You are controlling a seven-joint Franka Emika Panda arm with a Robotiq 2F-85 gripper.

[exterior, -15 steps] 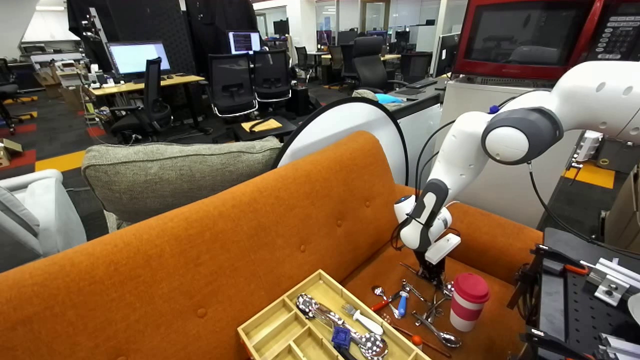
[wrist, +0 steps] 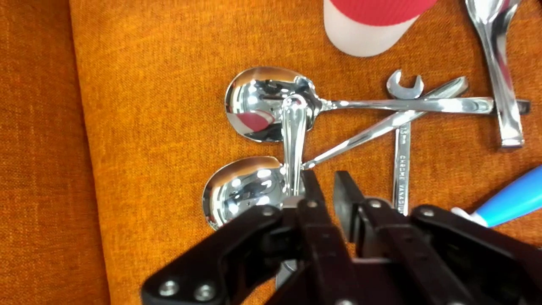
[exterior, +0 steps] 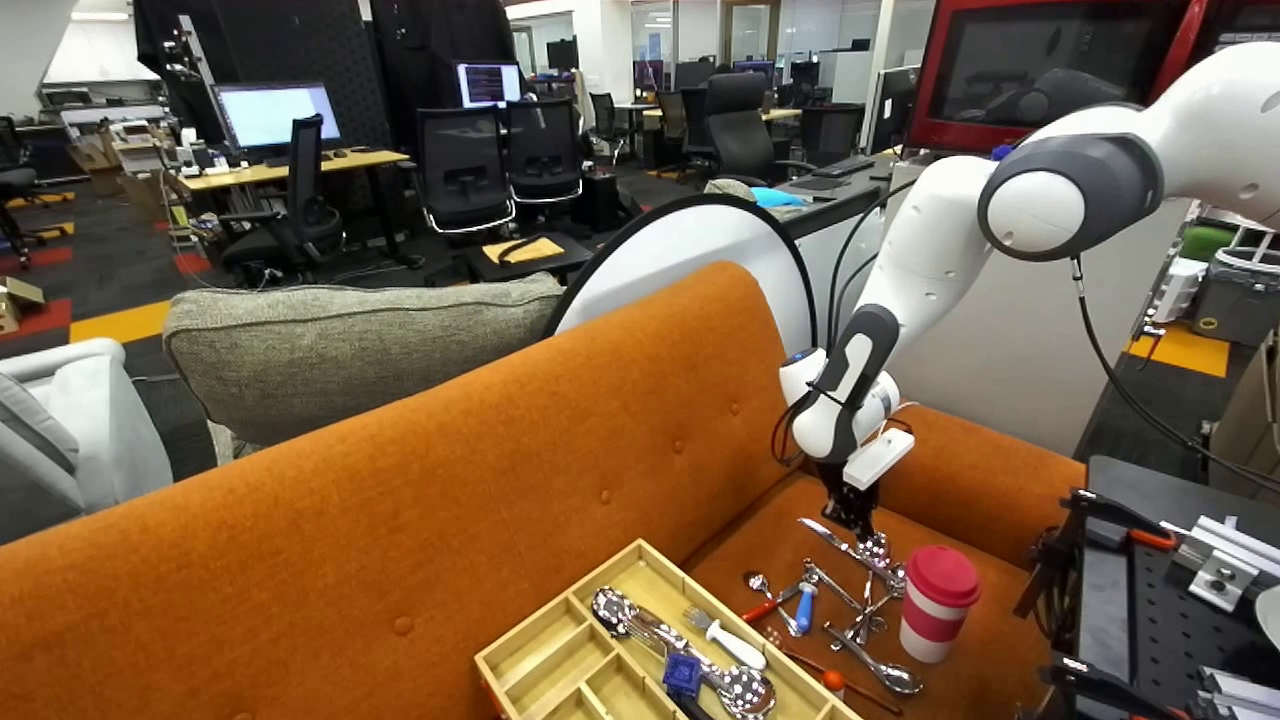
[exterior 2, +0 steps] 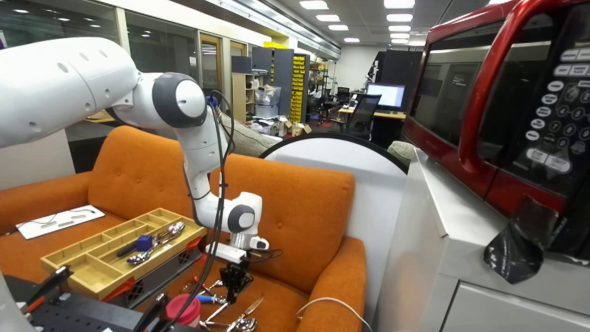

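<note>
My gripper hovers above the pile of cutlery, its fingers a little apart with only orange cloth visible between them. Just left of the fingers in the wrist view, the handle of a silver knife (wrist: 293, 132) lies across two shiny spoons, an upper spoon (wrist: 256, 104) and a lower spoon (wrist: 244, 190). The knife's other end runs beneath the gripper, mostly hidden. A steel wrench (wrist: 401, 167) lies to the right, under the spoon handles. In exterior view 1, the knife (exterior: 828, 532) rests on the seat beside the gripper (exterior: 866, 536).
A red and white cup (exterior: 939, 606) stands on the seat near the cutlery. A blue-handled tool (exterior: 805, 608) lies close by. The wooden tray (exterior: 558, 612) holds several utensils and a blue block (exterior: 681, 674). The sofa's back and armrest bound the seat.
The arm has risen, lifting my gripper off the cutlery and slightly left in exterior view 1. More of the knife and a spoon bowl now show below it. Cup and tray are unmoved.
</note>
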